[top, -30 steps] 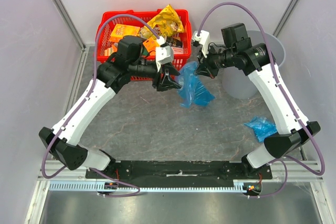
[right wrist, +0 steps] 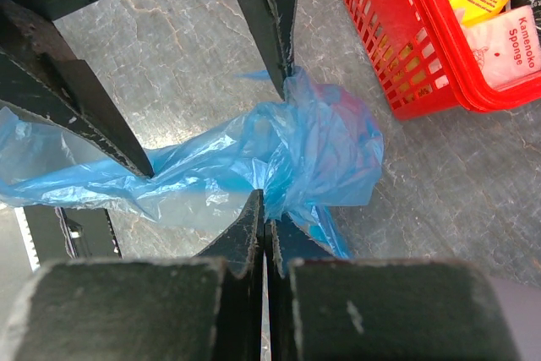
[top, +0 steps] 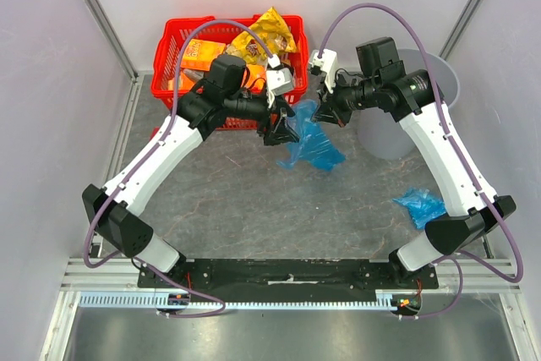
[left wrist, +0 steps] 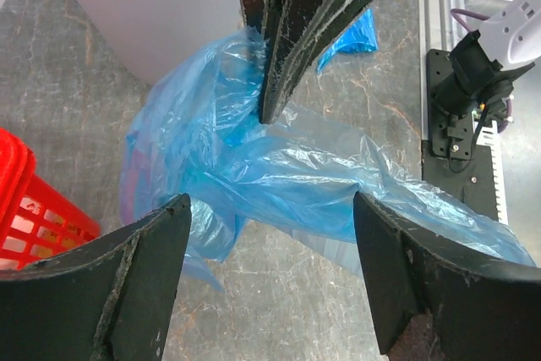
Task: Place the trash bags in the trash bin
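A crumpled blue trash bag (top: pixel 316 148) hangs from my right gripper (top: pixel 325 116), whose tips pinch its thin film. In the right wrist view the right fingertips (right wrist: pixel 254 217) are together on the plastic. My left gripper (top: pixel 283 127) stands open just left of the bag; its fingers (left wrist: pixel 161 251) straddle part of the film in the left wrist view, without closing on it. Another blue bag (top: pixel 422 206) lies flat on the floor at the right. The pale trash bin (top: pixel 387 137) stands at the back right, partly covered by the right arm.
A red basket (top: pixel 161 82) filled with packaged goods stands at the back left, right behind the left gripper. The grey floor (top: pixel 228 209) is clear in the middle and front. Walls close in both sides.
My left gripper has moved rightward to the hanging bag, and the bag's lower left edge now spreads further left. The right arm and the bag on the floor have stayed put.
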